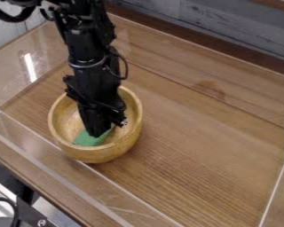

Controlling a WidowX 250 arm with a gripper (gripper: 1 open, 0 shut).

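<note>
A round yellow-tan bowl [103, 149] sits on the wooden counter at the lower left. A green object [90, 137] lies inside it. My black gripper [107, 124] is down inside the bowl, right at the green object and partly covering it. The fingertips are dark and crowded, so whether they touch or hold it is unclear.
The wooden counter [204, 160] is clear to the right and behind. A pale edge runs along the left side near the bowl, with dark cables below it. A grey wall [204, 27] stands at the back.
</note>
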